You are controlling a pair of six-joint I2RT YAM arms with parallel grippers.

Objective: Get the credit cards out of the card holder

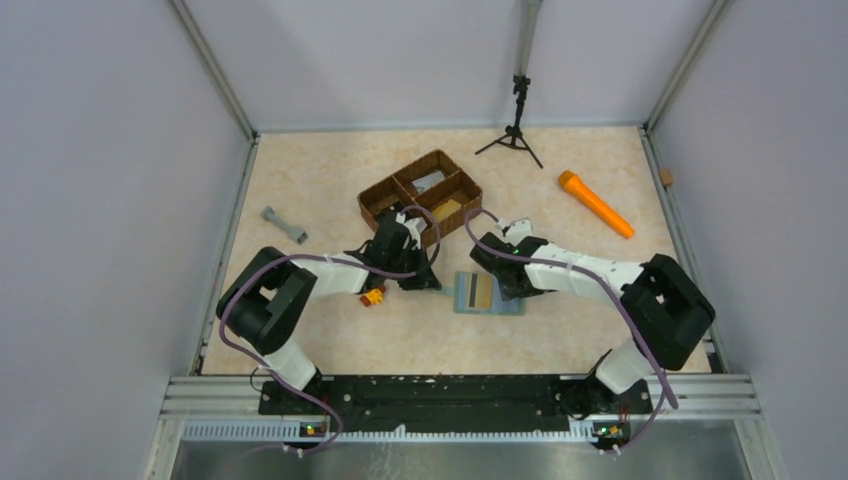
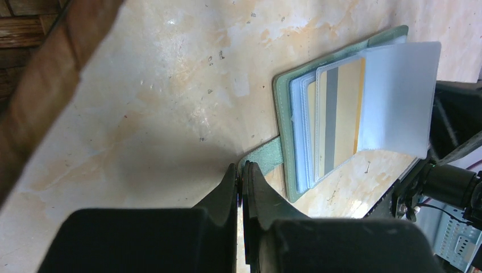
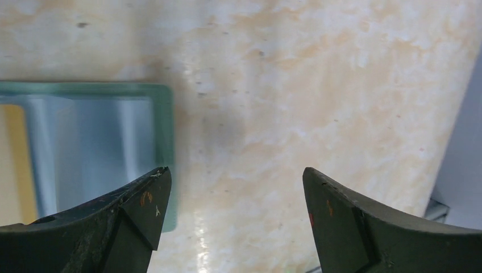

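The green card holder [image 2: 289,122] lies open on the table, its clear sleeves [image 2: 401,96] spread to the right. A beige card with a dark stripe [image 2: 344,108] sits inside one sleeve. My left gripper is shut on the holder's green strap [image 2: 267,154], at the holder's left edge. Over the holder's right side, my right gripper stands open with nothing between its fingers. One right finger [image 3: 139,207] is above the holder's right border [image 3: 165,122]; the other is over bare table. In the top view the right gripper covers part of the sleeves.
Behind the arms stands a brown divided basket [image 1: 398,178] with items in it. An orange microphone [image 1: 597,205] lies back right, a grey wrench-shaped toy [image 1: 284,225] at left. A small orange-red toy [image 1: 373,297] is by the left arm. The table in front of the holder is bare.
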